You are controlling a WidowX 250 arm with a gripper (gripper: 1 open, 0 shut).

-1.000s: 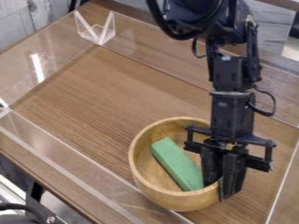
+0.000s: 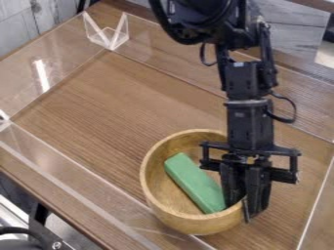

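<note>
A tan wooden bowl (image 2: 177, 200) rests at the front right of the wooden surface, with a green block (image 2: 196, 183) lying inside it. My black gripper (image 2: 245, 195) reaches down over the bowl's right side, its fingertips at the rim beside the block. It appears shut on the bowl's right rim, though the contact itself is largely hidden by the gripper.
The wooden table (image 2: 104, 107) is mostly clear to the left and behind. A clear V-shaped acrylic piece (image 2: 104, 34) stands at the far upper left. A raised edge runs along the back right.
My gripper has shifted very slightly; the bowl and block look nearly unchanged.
</note>
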